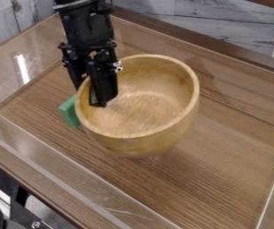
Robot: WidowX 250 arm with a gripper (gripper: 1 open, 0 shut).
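My black gripper (94, 82) is shut on the left rim of a large tan bowl (149, 100), which is held tilted in the centre of the camera view with its inside toward the camera. A green object (70, 111) shows just left of the bowl at its lower side, partly hidden behind it; what it is I cannot tell.
A wooden tabletop (211, 179) fills most of the view, with free room to the right and in front. A grey marbled wall runs along the back. Black cables lie at the lower left edge.
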